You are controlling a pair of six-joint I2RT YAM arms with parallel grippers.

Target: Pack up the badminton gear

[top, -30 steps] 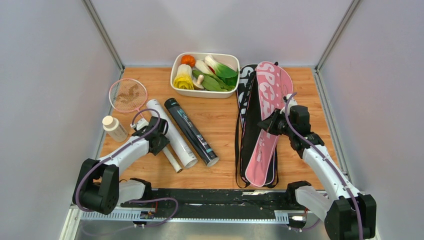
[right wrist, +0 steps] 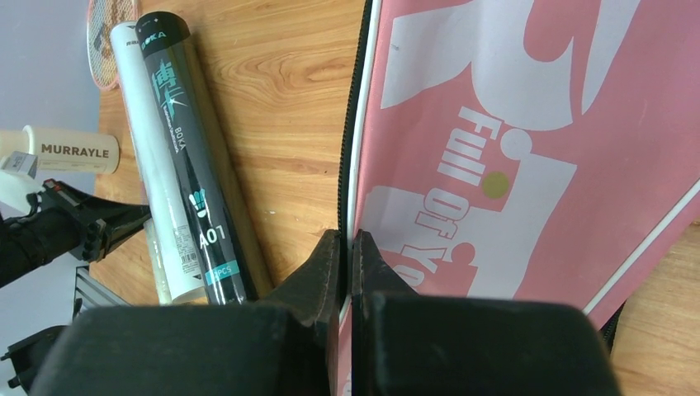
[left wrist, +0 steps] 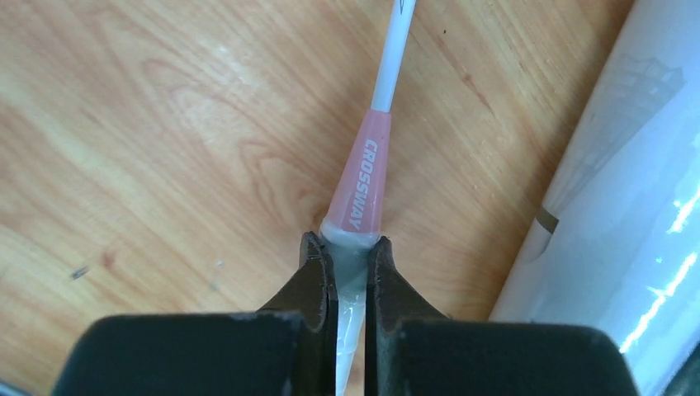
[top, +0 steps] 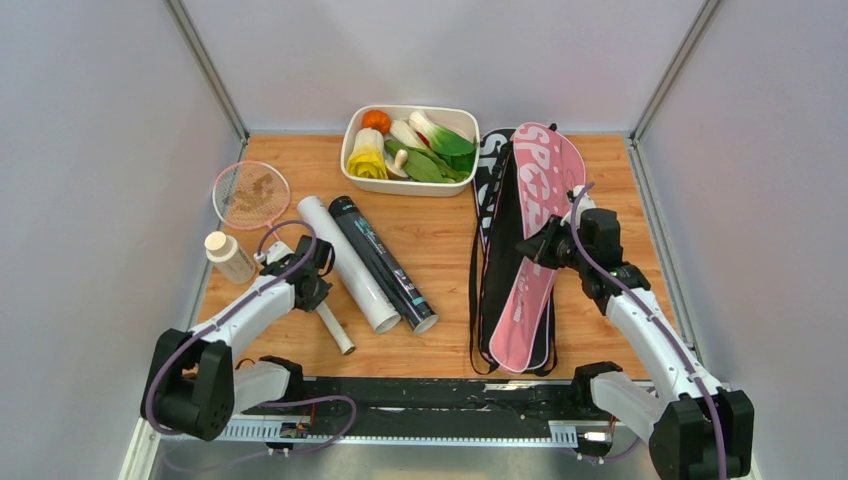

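Observation:
The pink badminton racket lies at the left, my left gripper shut on its handle just below the pink CROSSWAY cone. To its right lie a white tube and a black shuttle tube. The pink-and-black racket bag lies open lengthwise at the right, its pink flap lifted aside. My right gripper is shut at the flap's zipped edge, pinching that thin edge.
A bin of vegetables stands at the back centre. A cream bottle stands at the left. Bare wood shows between the tubes and the bag.
My left gripper and the racket have shifted slightly left, the handle's end moving away from the white tube. The right arm and bag look unchanged.

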